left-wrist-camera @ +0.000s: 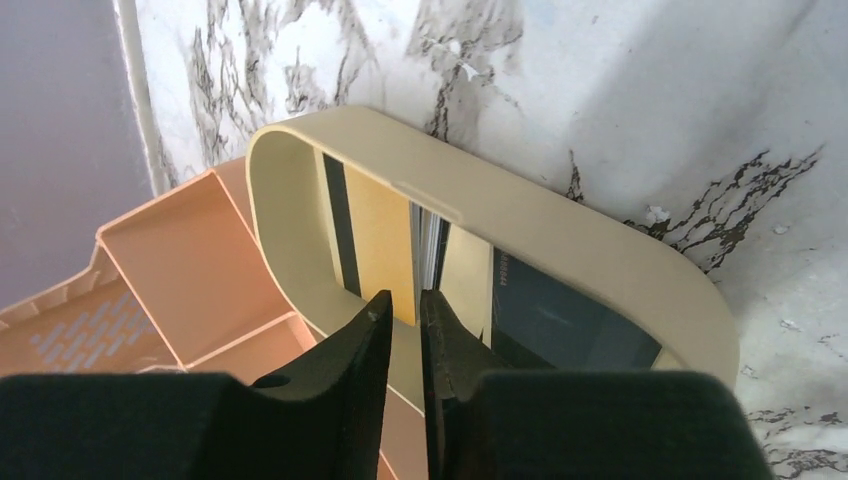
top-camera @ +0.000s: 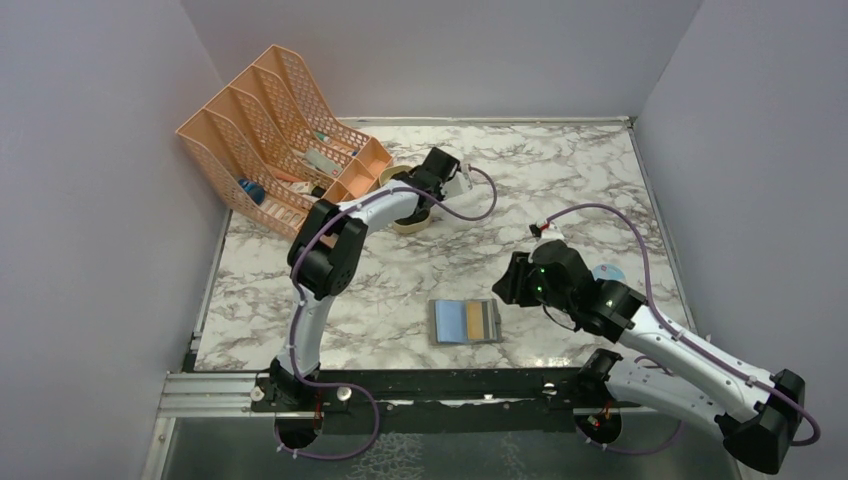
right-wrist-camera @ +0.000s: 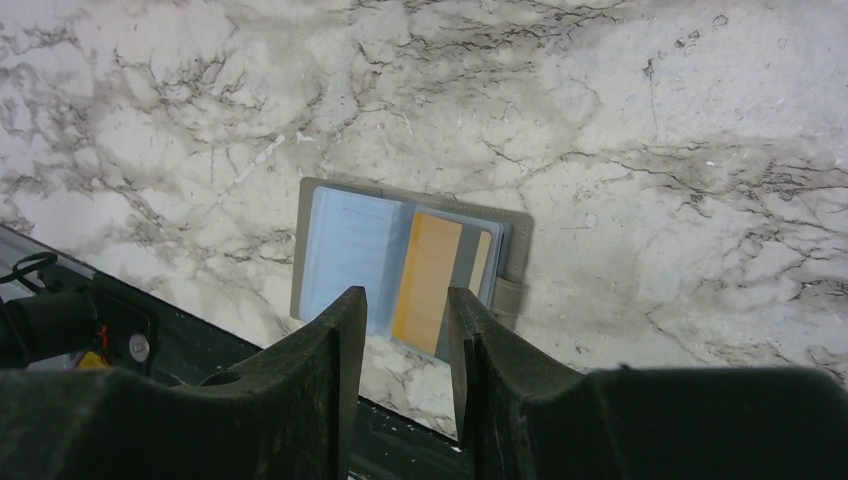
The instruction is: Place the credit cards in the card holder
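Observation:
The card holder lies spread flat near the table's front edge, blue sleeve on its left side. On its right side rests a tan card with a dark stripe. A cream oval container holds several cards, among them a tan card and a dark card. Above this container is my left gripper, its fingers part open with a narrow gap and nothing held. My right gripper hovers by the holder's back right corner, fingers part open and empty.
An orange file rack with several items in it stands at the back left, close against the oval container. A small blue disc lies behind the right arm. The table's middle and back right are clear.

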